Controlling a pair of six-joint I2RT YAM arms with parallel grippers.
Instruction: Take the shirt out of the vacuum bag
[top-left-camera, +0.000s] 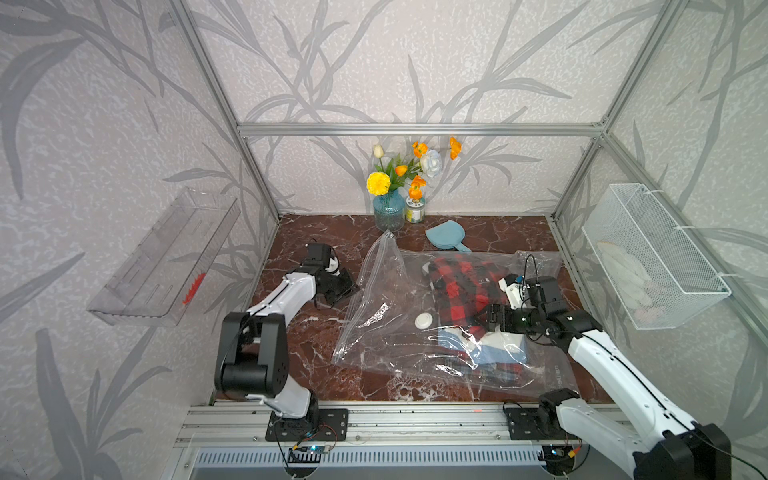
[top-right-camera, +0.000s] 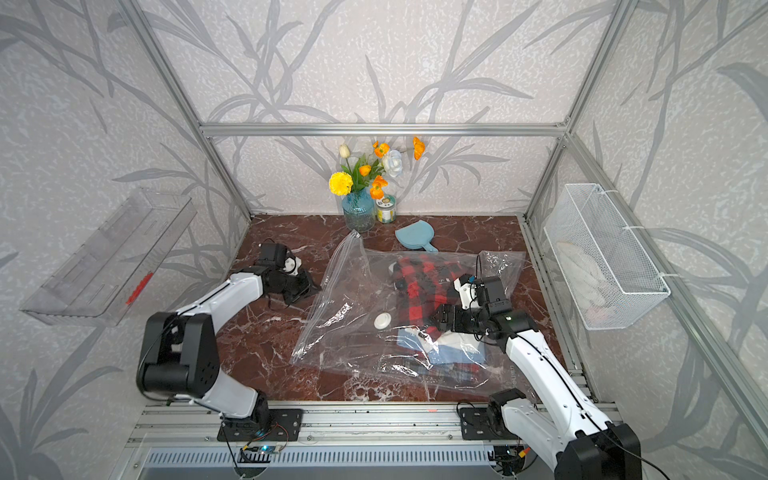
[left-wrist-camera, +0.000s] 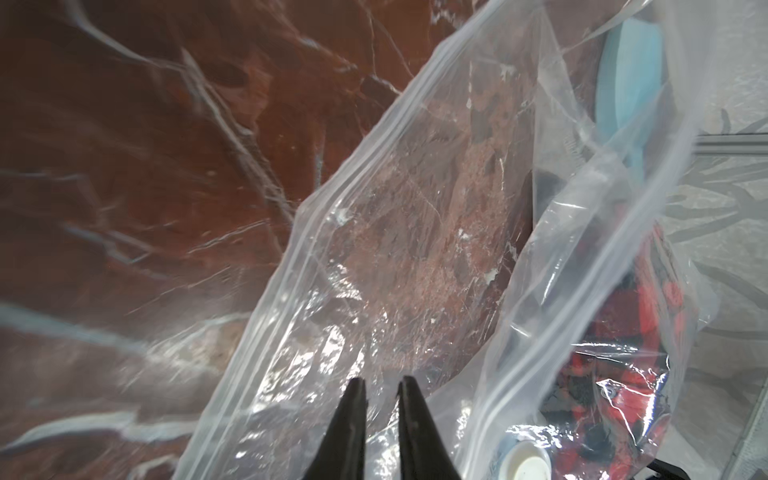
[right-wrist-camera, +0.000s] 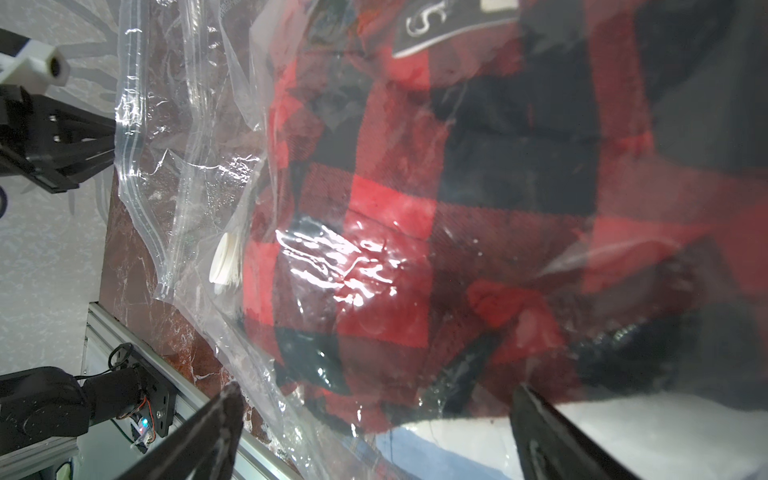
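The clear vacuum bag (top-left-camera: 392, 344) lies flat across the table, its zip mouth on the left. Inside it, a red-and-black plaid shirt (top-left-camera: 457, 292) lies above some blue and white cloth (top-left-camera: 472, 345). At the bag's mouth, my left gripper (top-left-camera: 355, 288) is low over the table, pointing right. Its narrow fingers (left-wrist-camera: 352, 424) are slightly apart in the left wrist view, with film visible beyond them and nothing clearly gripped. Over the right part of the shirt, my right gripper is open, fingers spread wide above the film.
A blue vase (top-left-camera: 389, 209) of flowers, a small can (top-left-camera: 414, 211) and a blue dustpan (top-left-camera: 448, 235) stand along the back. Baskets hang at both sides: clear plastic left (top-left-camera: 164, 264), white mesh right (top-left-camera: 680, 280). The table's left strip is bare.
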